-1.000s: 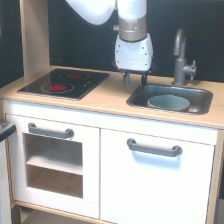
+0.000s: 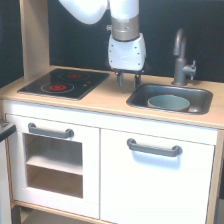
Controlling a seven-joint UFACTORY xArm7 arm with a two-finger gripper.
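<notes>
My gripper (image 2: 128, 79) hangs from the white arm above the wooden counter (image 2: 107, 97), between the stove and the sink. Its two dark fingers point down and stand apart, with nothing visible between them. In the sink (image 2: 203, 97) at the right rests a grey-green round pan or bowl (image 2: 168, 102), away from the gripper.
A black stovetop (image 2: 62, 83) with red rings lies left on the counter. The faucet (image 2: 180, 58) rises behind the sink. Below are a windowed oven door (image 2: 88, 165) and a white cabinet door (image 2: 150, 185), each with a dark handle. Counter between stove and sink is clear.
My arm and gripper have shifted slightly to the left. The pan in the sink and the doors look the same.
</notes>
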